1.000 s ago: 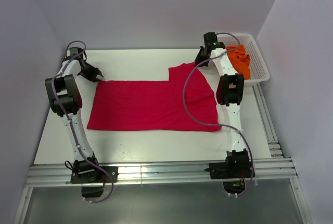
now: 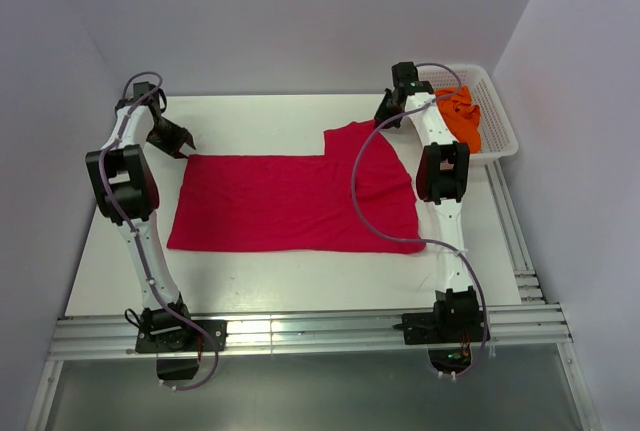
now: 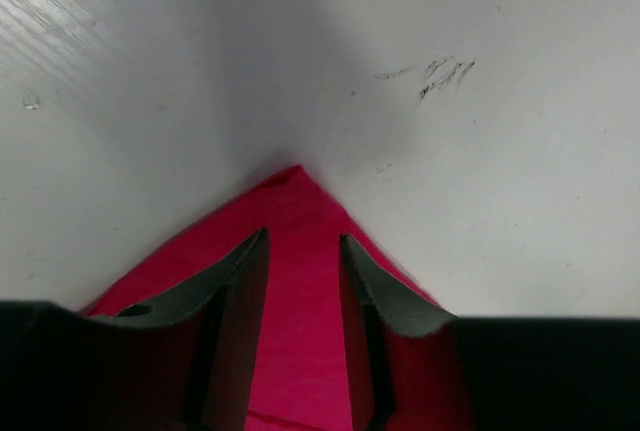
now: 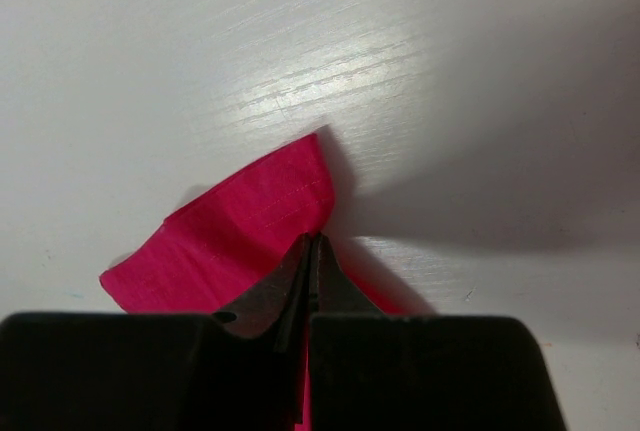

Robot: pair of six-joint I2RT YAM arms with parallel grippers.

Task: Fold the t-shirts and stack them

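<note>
A red t-shirt [image 2: 290, 201] lies spread across the white table, its upper right part bunched toward the back. My left gripper [image 2: 185, 146] hangs just above its upper left corner [image 3: 298, 191]; in the left wrist view the fingers are parted over that corner, nothing visibly held. My right gripper is shut at the back right, its tips on the red cloth just below a raised-edged flap [image 4: 270, 186]; whether cloth is pinched between them is hard to tell.
A white basket [image 2: 500, 131] with orange cloth [image 2: 460, 111] stands at the back right. Table area [image 2: 245, 121] behind the shirt and along its front is clear. Pale walls close in the sides and back.
My left gripper has shifted slightly left at the shirt's corner over the last second. The right arm and the shirt look unchanged.
</note>
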